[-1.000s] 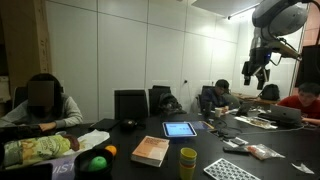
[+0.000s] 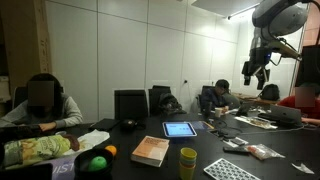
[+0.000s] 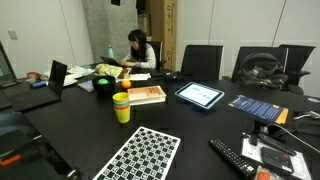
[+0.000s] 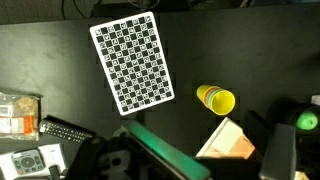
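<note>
My gripper (image 2: 256,77) is high above the right side of the table, far from everything on it. Looking down in the wrist view, its dark fingers lie wide apart at the bottom edge, so it is open, and I see nothing held. A stack of yellow cups (image 4: 215,99) with coloured bands stands upright on the black table. Near it lies a black-and-white checkered board (image 4: 132,62). A thick book with an orange-white cover (image 2: 151,150) lies flat behind the cups. The dark bowl (image 2: 89,164) at the left has a green round thing (image 2: 98,163) in it.
A lit tablet (image 3: 199,95) lies beyond the book. A black remote control (image 3: 233,158) and packaged parts (image 2: 263,151) lie right of the board. An orange ball (image 2: 111,150) is near the bowl. People sit round the far sides. Bare tabletop surrounds the cups.
</note>
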